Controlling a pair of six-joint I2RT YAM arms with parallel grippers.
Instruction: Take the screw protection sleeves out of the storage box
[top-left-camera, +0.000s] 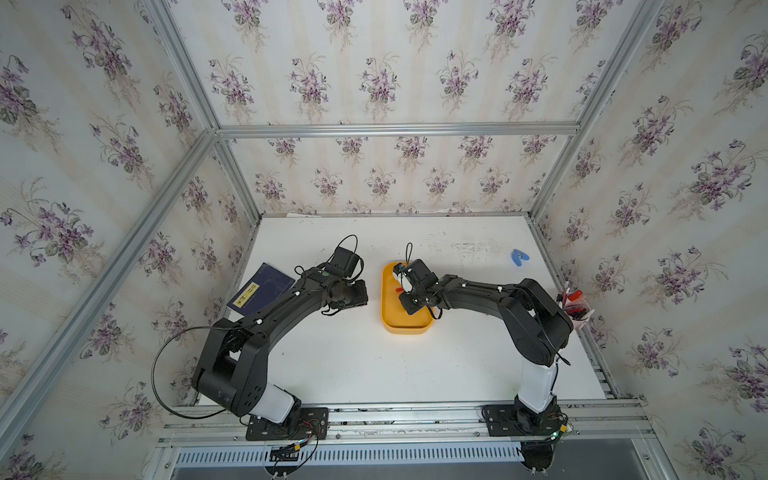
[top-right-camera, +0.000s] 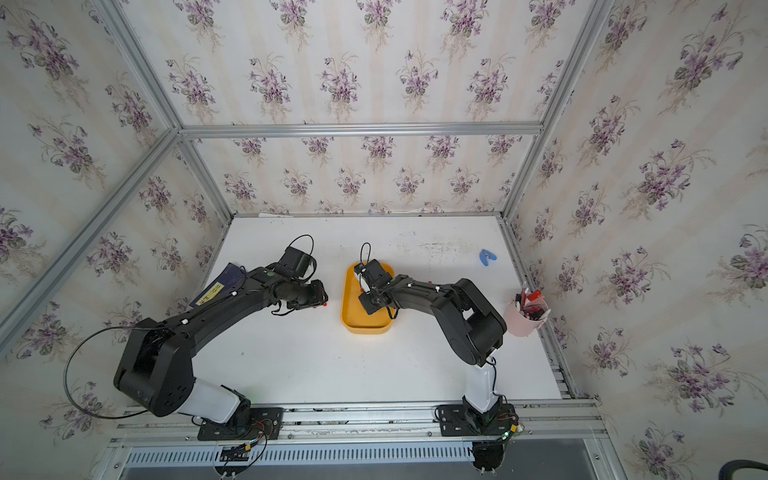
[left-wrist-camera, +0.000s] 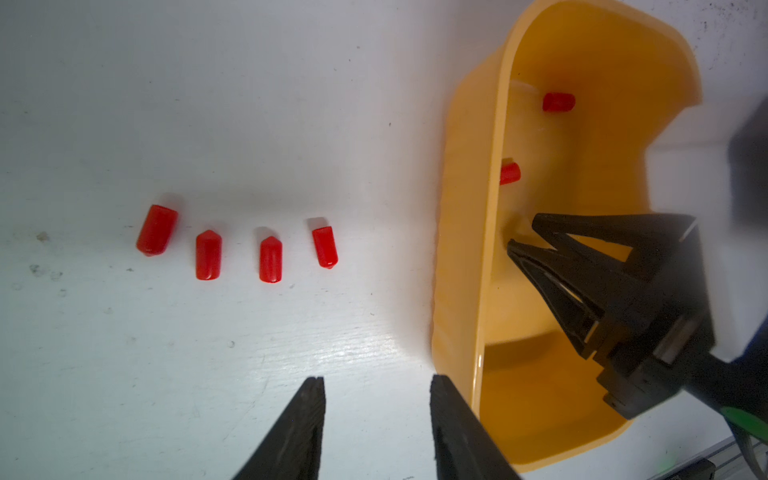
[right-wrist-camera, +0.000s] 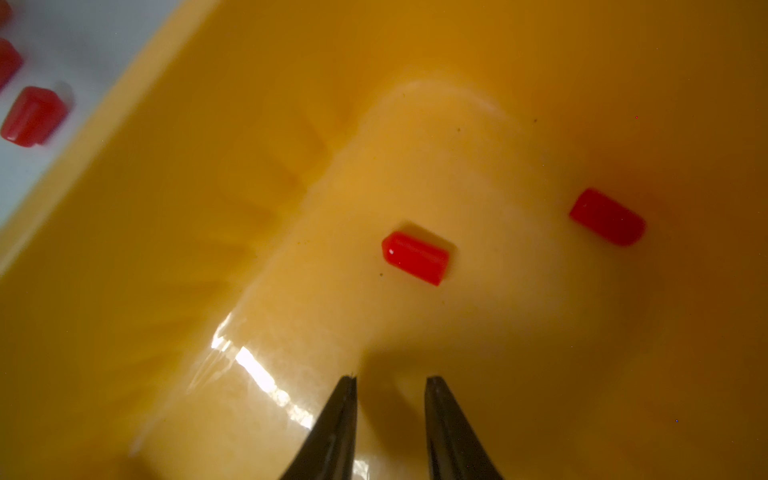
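Observation:
Two red sleeves lie apart on the floor of the orange storage box (top-left-camera: 406, 328): one near the middle (right-wrist-camera: 415, 257), the other sleeve (right-wrist-camera: 607, 217) closer to a wall. Outside, left of the box, a row of several red sleeves rests on the white table, among them a sleeve (left-wrist-camera: 325, 246) at the row's right end and a thicker sleeve (left-wrist-camera: 157, 229) at its left. My right gripper is inside the box area, open and empty, short of the middle sleeve. My left gripper hangs over bare table beside the box, its fingers apart with nothing between them.
The box's left wall (left-wrist-camera: 465, 216) rises between the row and my right gripper. A dark blue box (top-left-camera: 261, 289) lies at the left, a blue object (top-left-camera: 519, 257) at the back right, and a pink pen cup (top-right-camera: 525, 314) at the right edge. The front table is clear.

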